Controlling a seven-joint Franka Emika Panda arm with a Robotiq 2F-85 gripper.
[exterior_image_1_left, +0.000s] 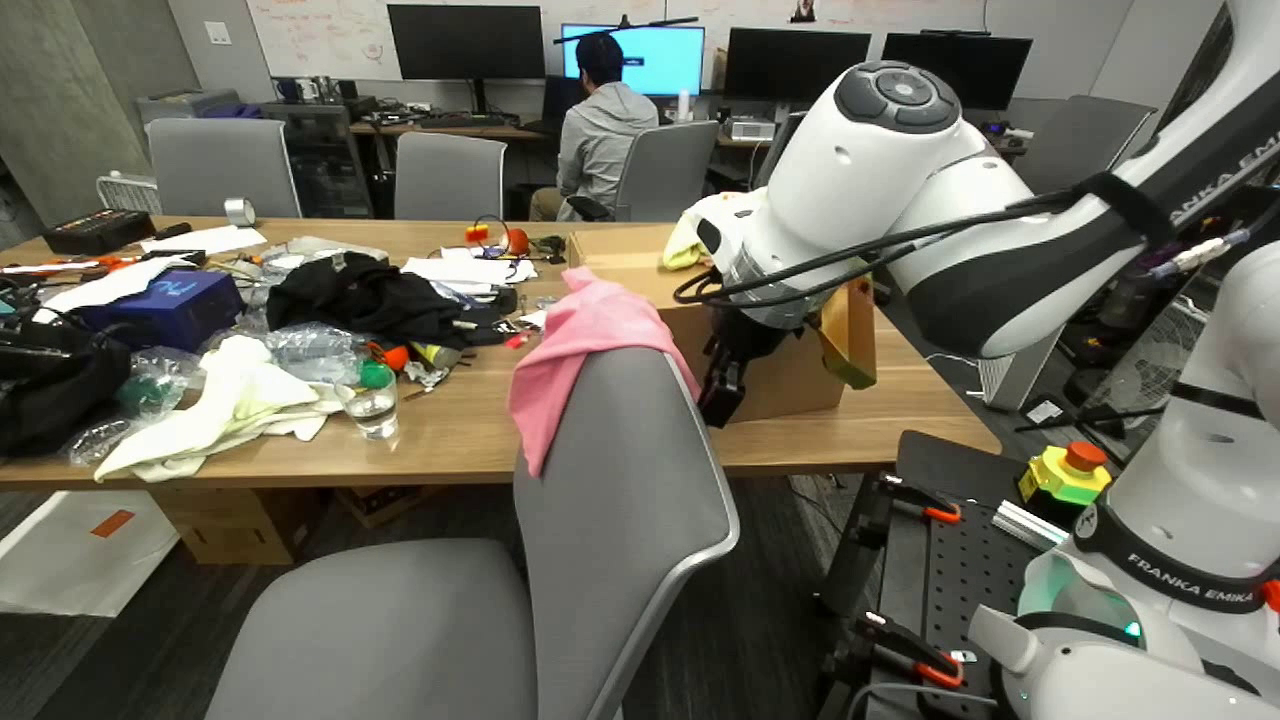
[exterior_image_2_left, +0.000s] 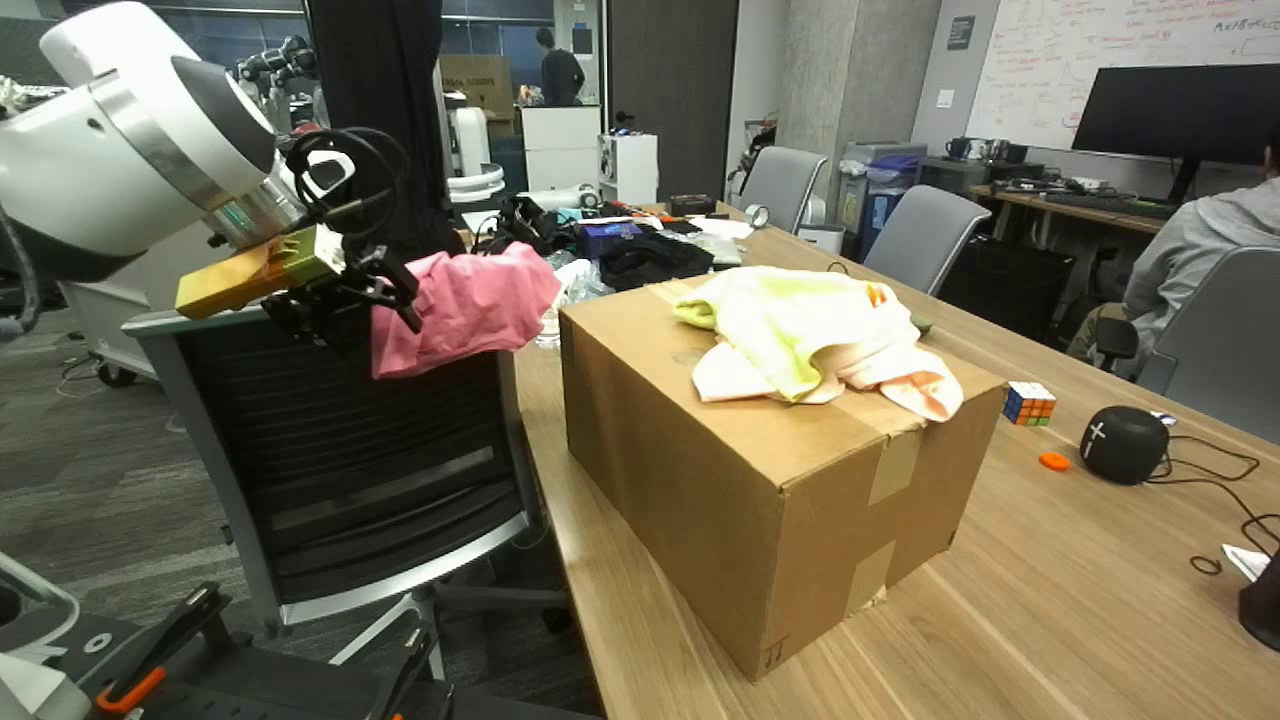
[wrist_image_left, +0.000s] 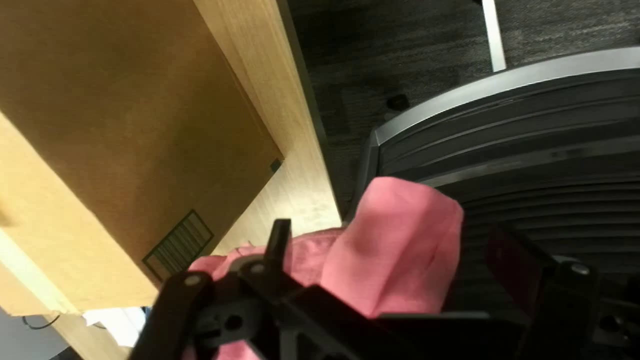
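Observation:
A pink cloth hangs over the top of a grey office chair's backrest. In exterior view 1 my gripper stands just right of the backrest, pointing down and tilted a little toward the cloth. From the other side, in exterior view 2, the gripper appears beside the near end of the pink cloth. The wrist view shows the gripper open, its fingers wide apart, with the pink cloth lying beyond and partly in the gap. Whether the fingers touch it cannot be told.
A large cardboard box with a yellow and white cloth on top stands on the wooden table. Clutter, including a glass and a pale cloth, covers the table's left side in exterior view 1.

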